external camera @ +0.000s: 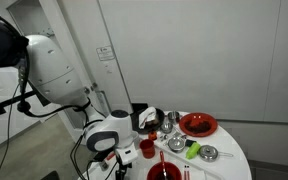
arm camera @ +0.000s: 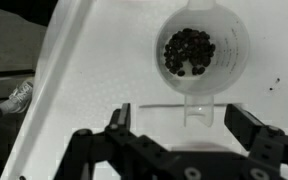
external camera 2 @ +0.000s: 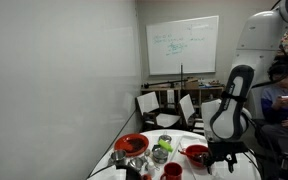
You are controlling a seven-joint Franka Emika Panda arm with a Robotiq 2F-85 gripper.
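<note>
A clear, light-coloured cup (arm camera: 232, 62) holding dark beans (arm camera: 189, 52) sits on the white table in the wrist view, its handle (arm camera: 199, 108) pointing toward me. My gripper is open, one finger to either side of that handle, and nothing is held. How much height is left between fingertips and handle cannot be told. Exterior view 1 has the white gripper body low at the table's near left, where it hides the cup.
A red bowl (external camera: 164, 172) and a red cup (external camera: 148, 148) are close to the gripper. Farther back lie a red plate (external camera: 198, 125), a green item (external camera: 193, 150) and metal pans (external camera: 210, 153). A thin rod (arm camera: 159, 105) crosses under the cup's handle.
</note>
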